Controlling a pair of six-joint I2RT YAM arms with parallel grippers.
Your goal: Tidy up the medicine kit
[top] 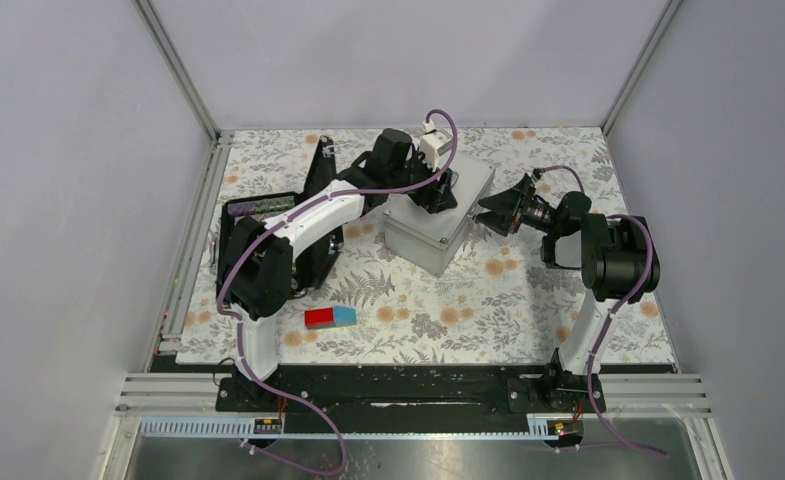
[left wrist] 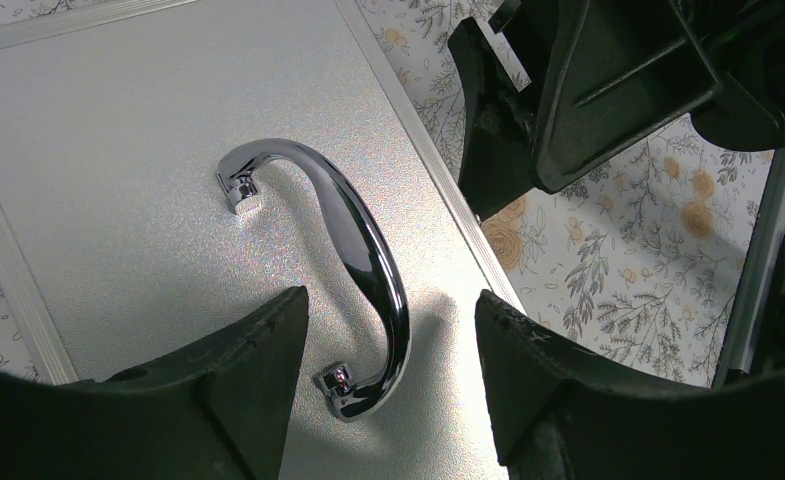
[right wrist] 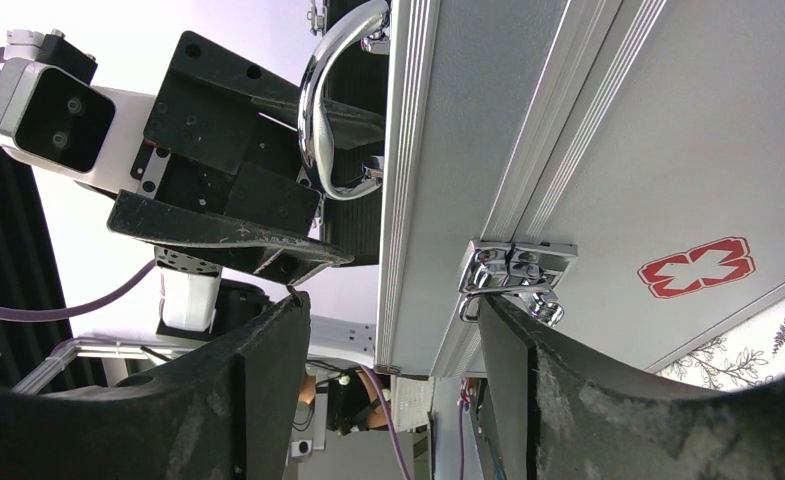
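Note:
A silver medicine kit (top: 416, 245) stands on the floral cloth with its lid down. On its top is a chrome handle (left wrist: 373, 270). My left gripper is open over the lid, one finger on each side of the handle's near end, with a gap on both sides. At the kit's right side my right gripper is open. In the right wrist view its right fingertip (right wrist: 503, 325) reaches the chrome latch (right wrist: 518, 275) at the lid seam; whether they touch is hard to tell. A red cross emblem (right wrist: 696, 267) marks the kit's side.
An open black case (top: 233, 207) with packed items lies at the left, partly hidden by my left arm. Near the front left sits a red and blue box (top: 330, 317). The cloth's front middle (top: 448, 335) is clear.

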